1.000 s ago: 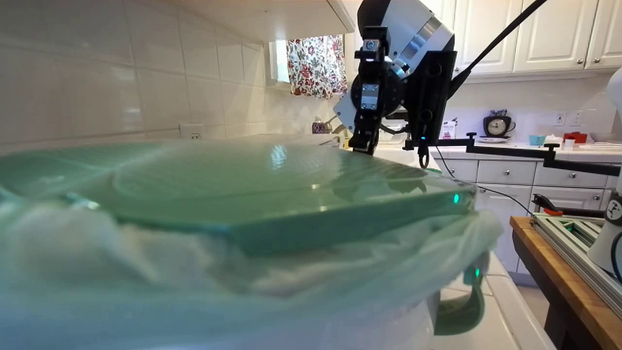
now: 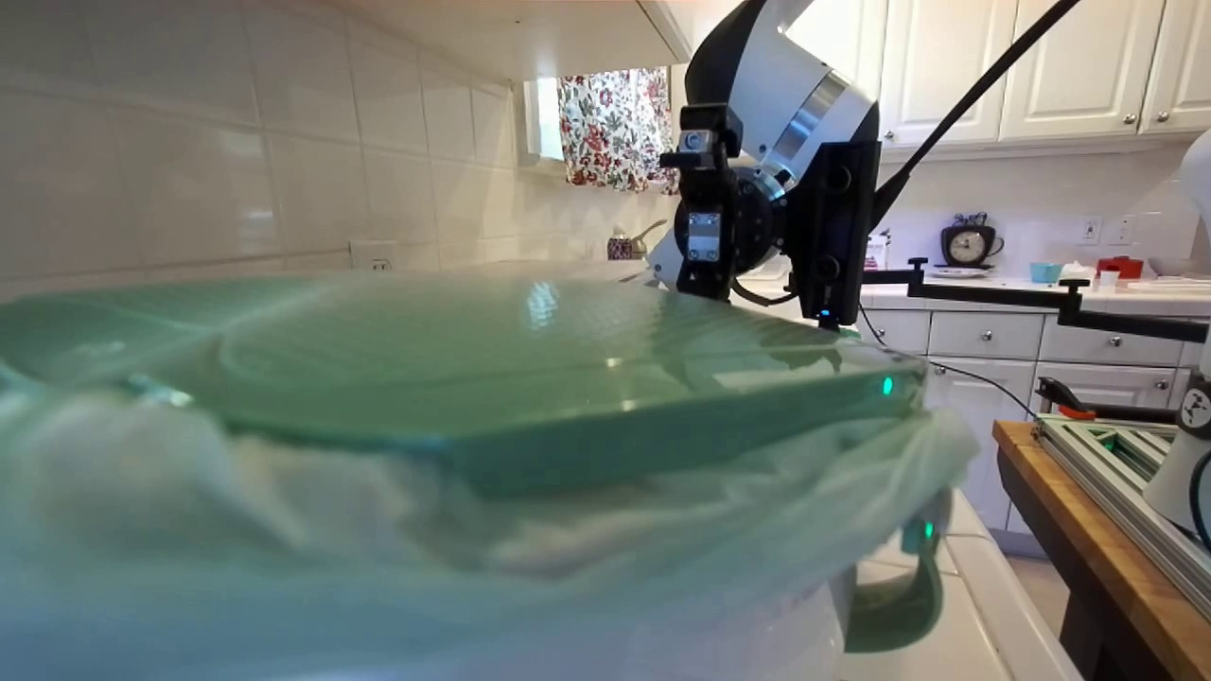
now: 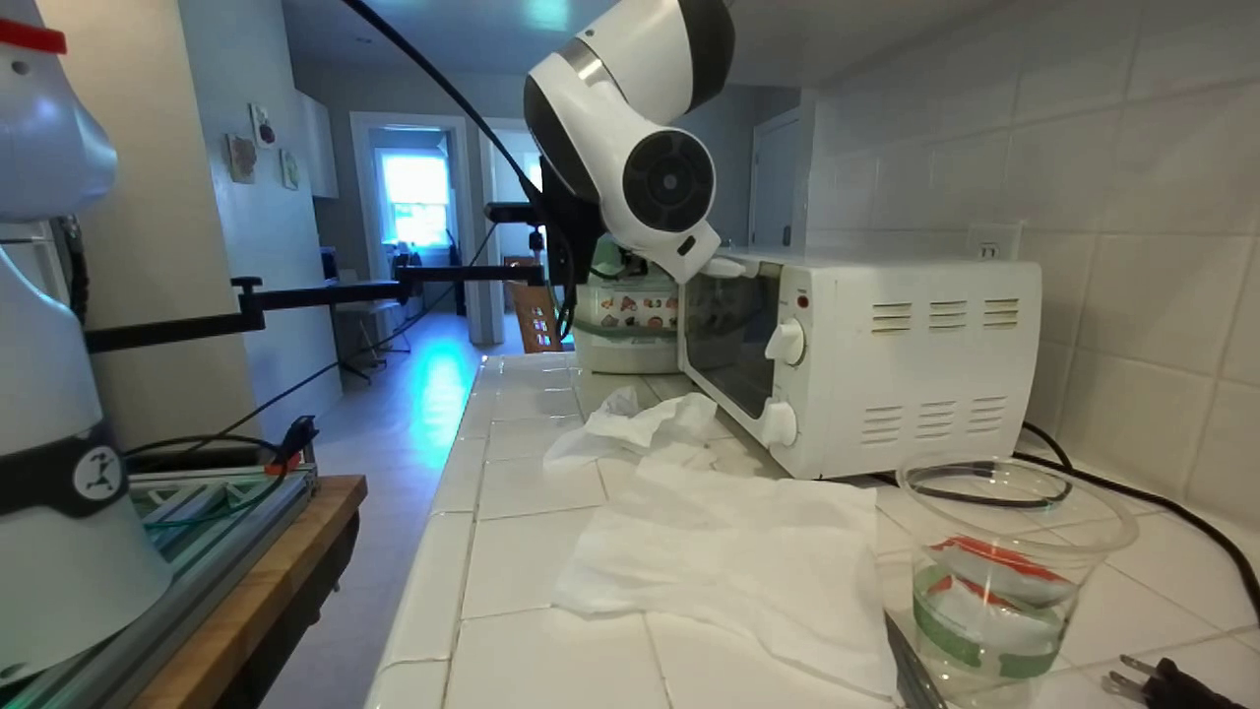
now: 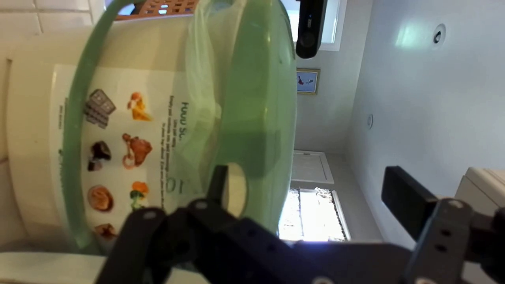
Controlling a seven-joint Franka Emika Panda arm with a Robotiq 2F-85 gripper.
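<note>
A food scrap bin with a cream body [image 4: 33,127], printed with food pictures, fills the left of the sideways wrist view. It has a green lid [image 4: 270,109], a green handle [image 4: 80,118] and a pale liner bag [image 4: 201,61] tucked under the lid. My gripper is open, with a wide gap between its fingers. One finger [image 4: 217,182] overlaps the lid's front edge near a pale oval spot; whether it touches cannot be told. The other finger [image 4: 409,198] stands above the lid's level. In exterior view 1 the lid [image 2: 454,352] hides part of the gripper's lower end.
A white toaster oven [image 3: 910,354] stands beside the bin against the tiled wall. Paper towels [image 3: 732,567] lie on the counter, with a clear plastic cup [image 3: 1004,603] and a black plug [image 3: 1169,685] near the front. Bare tiles [image 3: 526,532] run along the counter's edge.
Over the last second my wrist and gripper have moved down toward the lid's level and slightly left in exterior view 1. The lid and bin have not moved.
</note>
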